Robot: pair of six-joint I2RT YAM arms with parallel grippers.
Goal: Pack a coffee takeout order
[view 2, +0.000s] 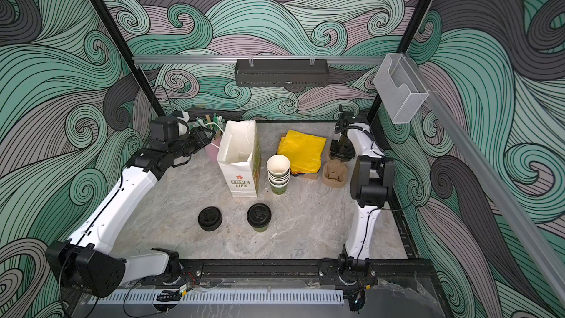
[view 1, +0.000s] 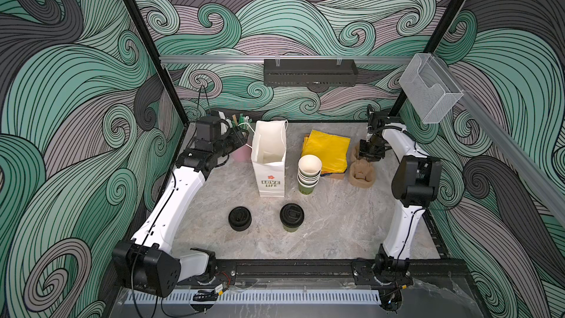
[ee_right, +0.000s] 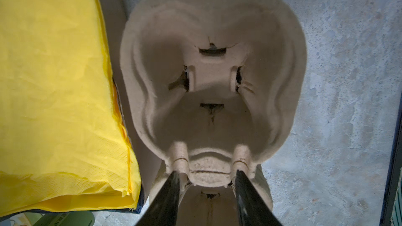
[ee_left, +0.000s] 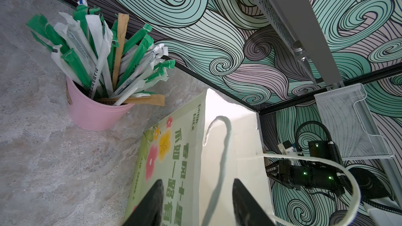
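At the table's right side, my right gripper is shut on the brown pulp cup carrier (ee_right: 213,0), its fingers at either side of the narrow middle bridge. The carrier's near cup well is empty. An open white paper bag (view 1: 270,173) stands left of centre. Beside its top left edge, my left gripper is open, and a white bag handle (ee_left: 224,154) appears between its fingers, not visibly gripped. Nested paper cups (view 1: 309,167) stand right of the bag. Nearer the front are a lidded cup (view 1: 292,215) and black lidding (view 1: 239,218), singular or stacked.
Yellow napkins (view 1: 326,150) lie close to the carrier's left. Behind the left gripper stands a pink pot (ee_left: 96,115) of sugar sticks and stirrers. A wire basket (view 1: 429,88) hangs at upper right. Bare table (view 1: 335,223) spreads across the front right.
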